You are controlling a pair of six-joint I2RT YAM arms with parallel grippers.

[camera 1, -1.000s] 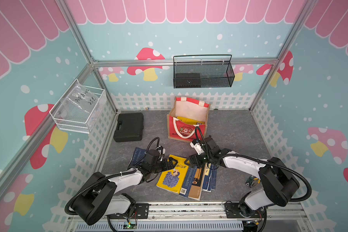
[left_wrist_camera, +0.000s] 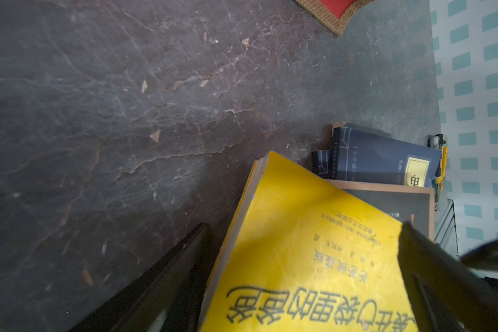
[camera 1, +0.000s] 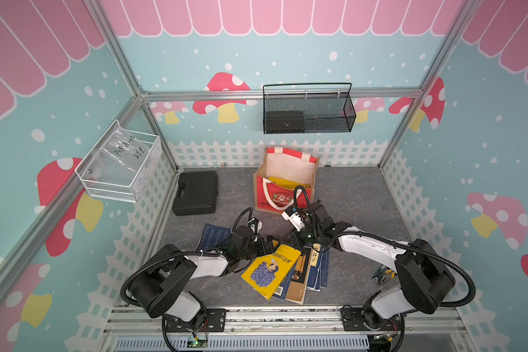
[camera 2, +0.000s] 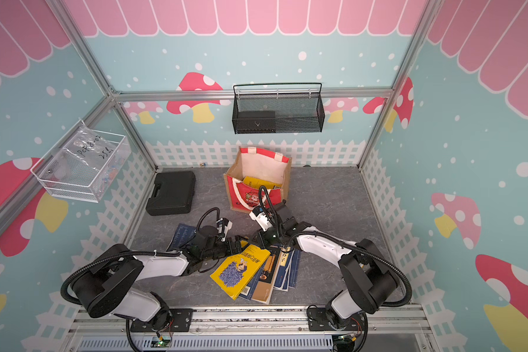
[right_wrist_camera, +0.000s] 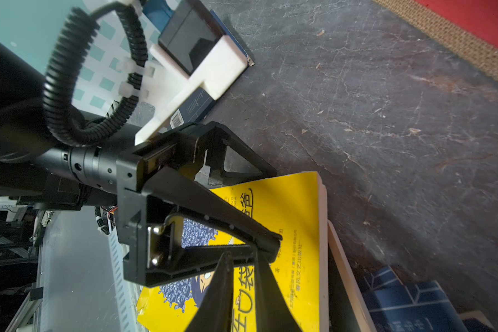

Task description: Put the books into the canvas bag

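The yellow book (camera 1: 270,271) lies slanted on top of other books at the table's front. My left gripper is open, its fingers at either side of the book's cover. Above the same cover, my right gripper is shut with nothing between its fingers; the book is outside them. A brown-edged dark book (camera 1: 297,292) and blue books (camera 1: 315,277) lie to the right, partly covered. Another blue book (camera 1: 214,235) sits behind the left arm. The red canvas bag (camera 1: 264,196) stands open behind, a yellow item (camera 1: 282,183) inside.
A black case (camera 1: 194,193) stands at the back left. Some tools (camera 1: 383,274) lie by the right arm's base. The table (camera 1: 358,196) right of the bag is clear. A black wire basket (camera 1: 328,117) hangs on the back wall.
My right gripper has gone from open to shut, over the yellow cover. Its fingers missed the yellow book and caught nothing. The left gripper has moved right, still open. The yellow book has turned and shifted slightly right.
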